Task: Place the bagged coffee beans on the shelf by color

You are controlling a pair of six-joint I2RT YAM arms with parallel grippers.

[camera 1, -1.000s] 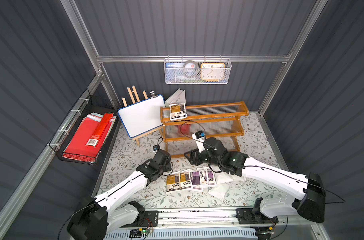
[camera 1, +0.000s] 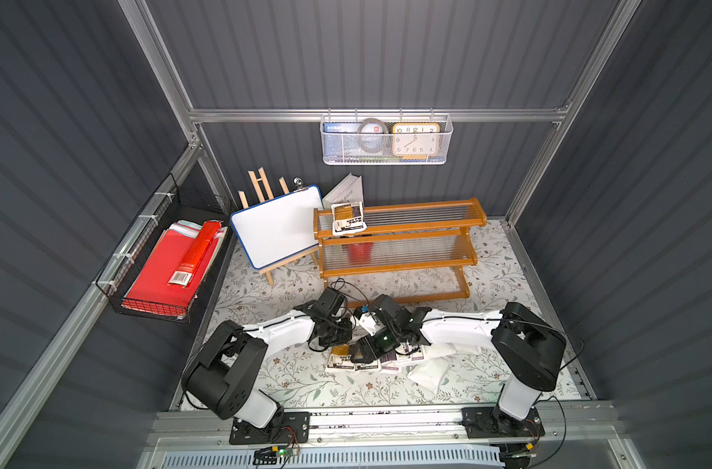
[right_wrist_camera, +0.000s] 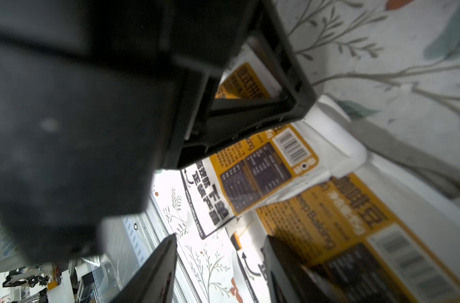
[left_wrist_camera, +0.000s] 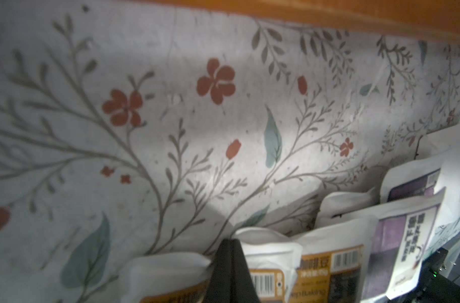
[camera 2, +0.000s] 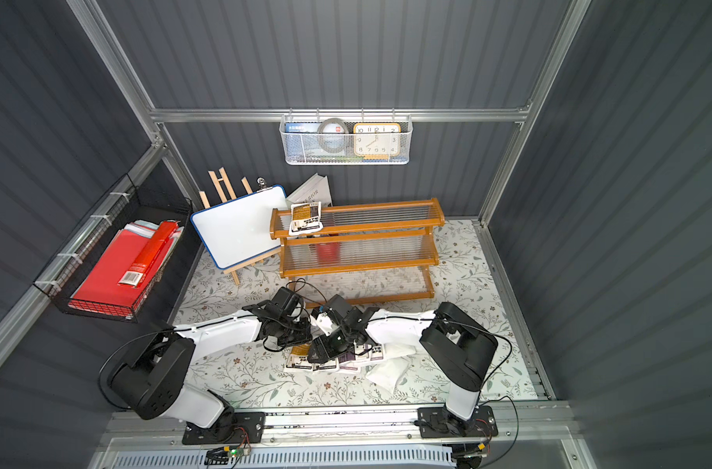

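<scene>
Coffee bags with orange labels (left_wrist_camera: 330,267) and purple labels (left_wrist_camera: 391,252) lie in a row on the floral surface before the wooden shelf (camera 1: 395,265). An orange-labelled bag (camera 1: 348,218) rests on the top tier. My left gripper is shut at the bags, nothing clearly between its fingers. My right gripper is part open, its fingertips low over orange bags at the row's left end; whether they touch is unclear.
A whiteboard (camera 1: 273,222) on an easel stands left of the shelf. A black wire basket (camera 1: 137,306) with red items is at the left wall. White packets (camera 1: 427,375) lie right of the row.
Both arms have moved in close together over the left part of the bag row; the right one came down from near the shelf. The shelf's bag is unmoved.
</scene>
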